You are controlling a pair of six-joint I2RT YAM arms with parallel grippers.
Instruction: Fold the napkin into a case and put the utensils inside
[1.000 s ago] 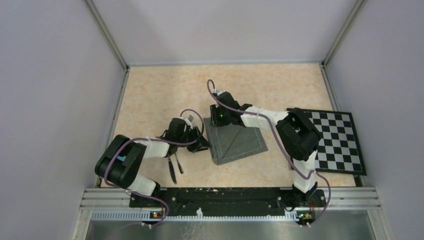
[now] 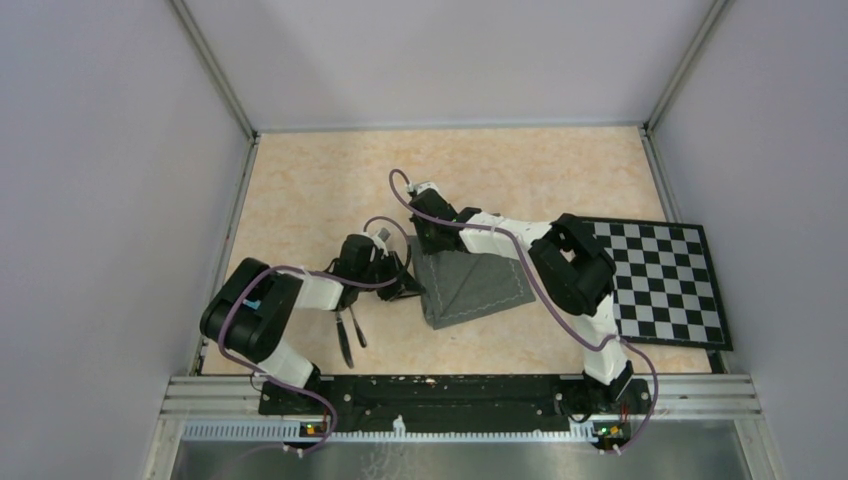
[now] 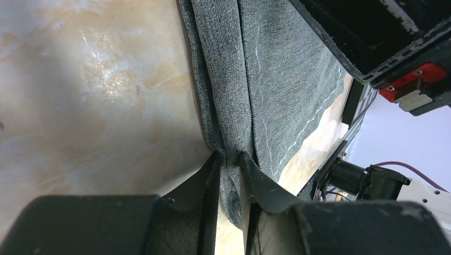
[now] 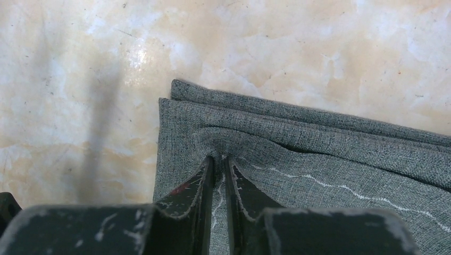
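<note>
The grey napkin (image 2: 487, 290) lies on the table with folded layers along its left side. At that side's near part, my left gripper has its fingers close together, the folded edge gathered between the tips. Near the far left corner my right gripper pinches a small raised ridge of the upper cloth, its tips nearly together. A knife (image 2: 344, 340) and a thinner utensil (image 2: 358, 327) lie side by side on the table, partly hidden under the left arm.
A black-and-white checkered board (image 2: 660, 283) stands at the right, behind the right arm. The table (image 2: 330, 180) is bare at the back and far left. Both arms reach low over the napkin's left side.
My right gripper has moved left and slightly nearer over the napkin's far left corner. The left gripper has shifted slightly right onto the folded edge. The napkin looks unmoved.
</note>
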